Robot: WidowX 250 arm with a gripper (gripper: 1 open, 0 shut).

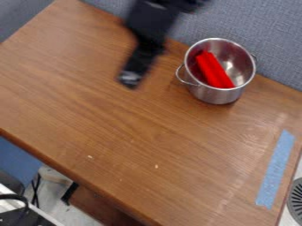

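A steel pot [230,88] with side handles stands at the back right of the wooden table [141,141], with a red object [213,69] lying inside it. My dark gripper [131,78] hangs blurred over the table to the left of the pot, apart from it. The blur hides how its fingers stand.
A light blue strip [276,168] lies along the right side of the table. A grey padded backdrop [260,26] runs behind it. Cables and other items sit off the lower left edge. The table's middle and front are clear.
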